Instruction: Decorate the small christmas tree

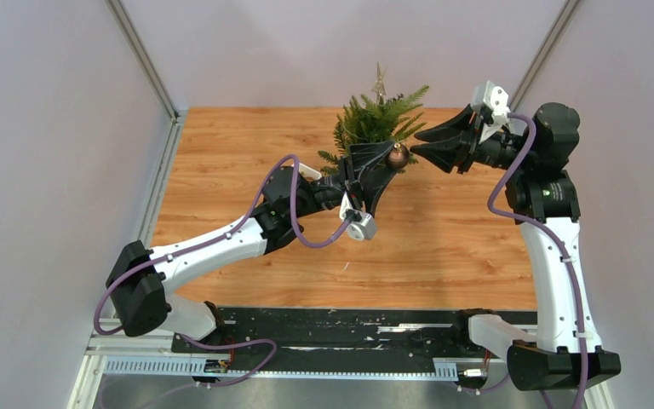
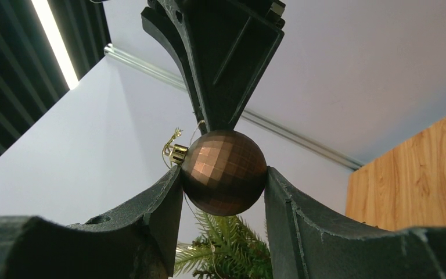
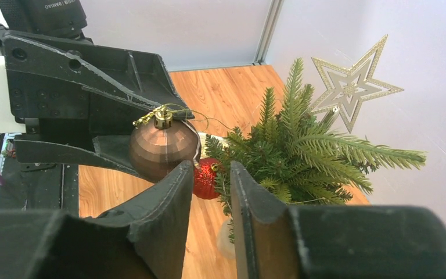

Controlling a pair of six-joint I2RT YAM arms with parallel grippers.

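Observation:
A faceted bronze bauble point(image 2: 226, 192) with a gold cap and a gold string loop is held by my left gripper, shut on its sides. Facing it from the right in the top view, my right gripper point(image 1: 416, 141) is part open and empty, its tips close to the bauble. In the right wrist view, bits of the gold string point(image 3: 194, 111) trail from the cap toward the tree. The small Christmas tree point(image 3: 299, 145) stands behind, bearing a gold star point(image 3: 353, 89) on top. A glittery red bauble point(image 3: 204, 181) shows at its side.
Mostly hidden behind the left arm is a white container point(image 1: 308, 171). The wooden table point(image 1: 468, 256) is bare in front of the tree and to both sides. Both grippers are close together beside the branches.

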